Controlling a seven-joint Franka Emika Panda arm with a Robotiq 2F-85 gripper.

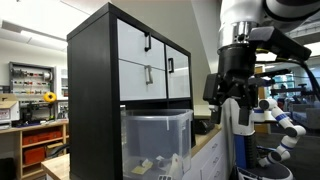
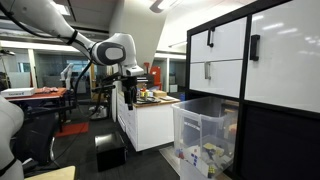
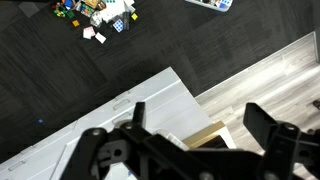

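In the wrist view, my gripper stands open, its two dark fingers wide apart. Nothing shows between them. Seen in exterior view 1, the gripper hangs in the air right of a clear plastic bin, apart from it. Exterior view 2 has the gripper left of the bin, in front of a white counter. Small items lie low inside the bin, too small to name.
A black-framed cabinet with white doors stands beside the bin. Several small coloured items lie on a dark surface at the wrist view's top. Below runs a white edge with a tan box near it.
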